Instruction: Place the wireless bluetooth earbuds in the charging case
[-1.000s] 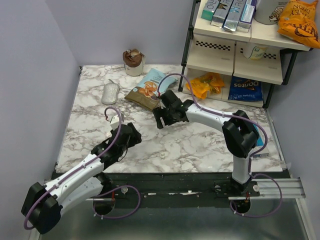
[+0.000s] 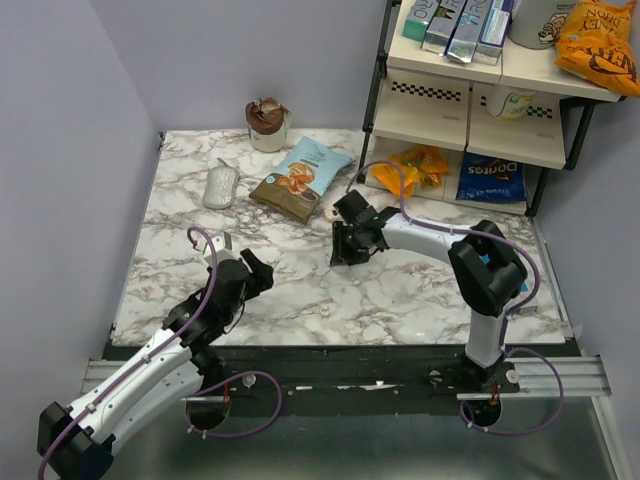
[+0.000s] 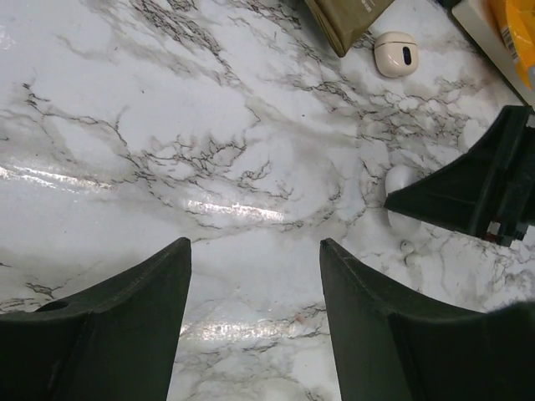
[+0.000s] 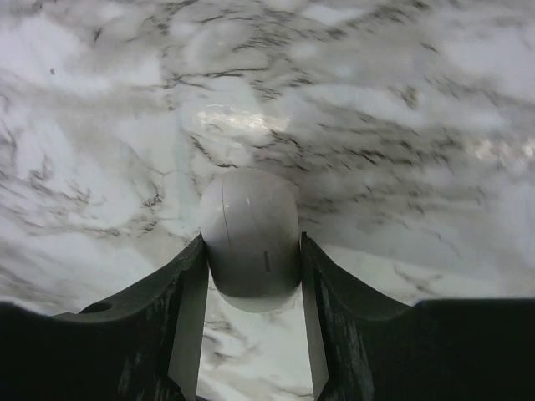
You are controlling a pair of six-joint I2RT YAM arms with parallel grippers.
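A smooth white rounded case [image 4: 251, 238] with a seam and a small dark mark sits between the fingertips of my right gripper, which is shut on it. The left wrist view shows this case [image 3: 401, 200] end-on beside the right gripper's black fingers [image 3: 468, 180]. Behind it, a small white rounded piece with a black oval [image 3: 395, 54] rests on the marble near a bag. Small pale bits [image 3: 407, 247] show just below the case, too small to identify. My left gripper is open, with bare tabletop showing between its fingers.
A blue and brown snack bag [image 2: 303, 178] and a silvery flat object [image 2: 221, 186] lie toward the back. A shelf rack [image 2: 420, 105] with boxes and snack bags fills the back right. The front middle of the tabletop [image 2: 300, 315] is clear.
My right gripper has moved right and slightly toward the front edge, away from the snack bag. The left arm has drawn back slightly to the left.
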